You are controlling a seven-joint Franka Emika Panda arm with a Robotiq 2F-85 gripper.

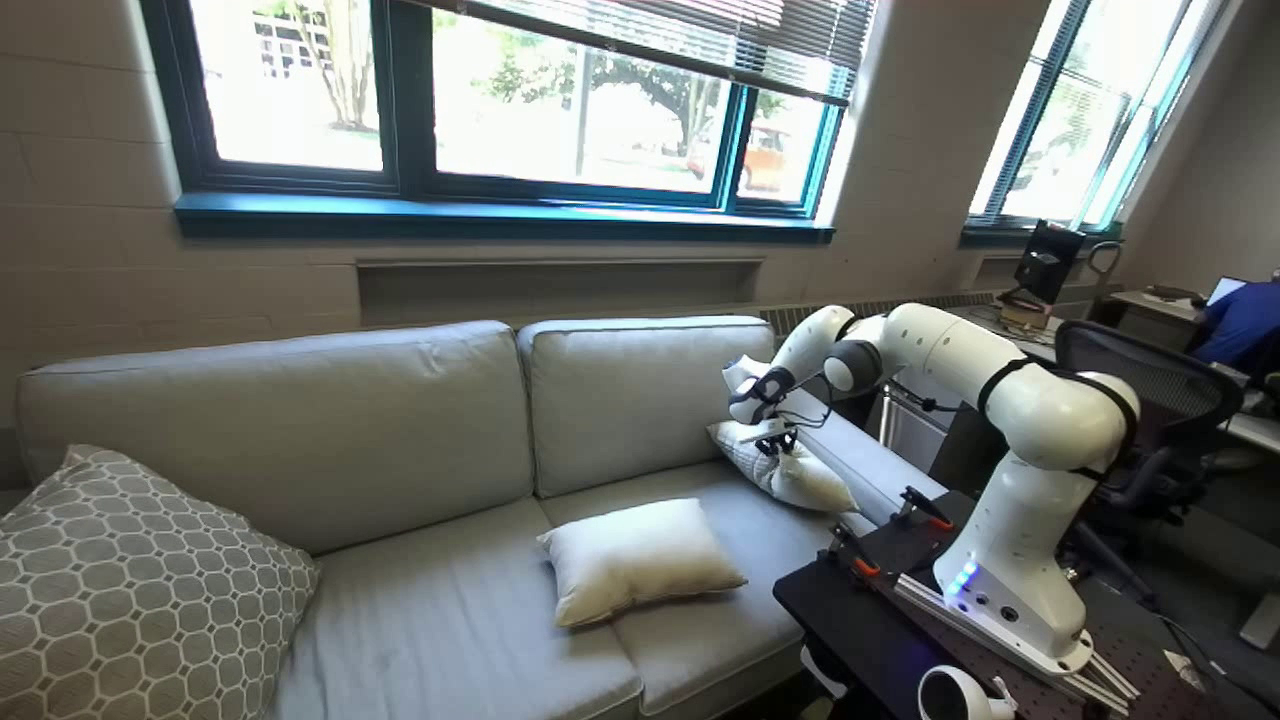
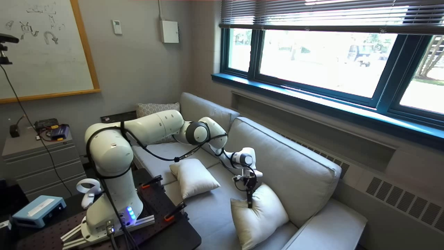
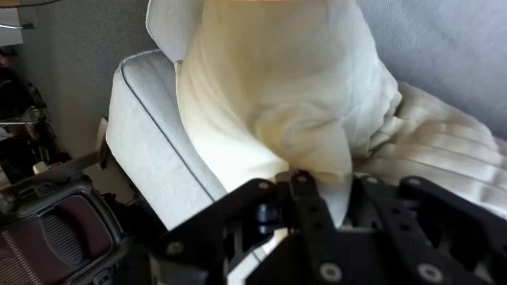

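Observation:
My gripper is shut on a pinched fold of a cream pillow at the armrest end of the sofa. In the wrist view the pillow's cloth bunches up and runs down between the dark fingers. The pillow leans tilted near the armrest and the back cushion; whether it is clear of the seat cannot be told. A second cream pillow lies flat on the seat, apart from the gripper.
A patterned grey pillow rests at the sofa's far end. The armrest is close beside the held pillow. Between the patterned pillow and the flat cream one, the seat is free. Clamps stand on the robot's table edge.

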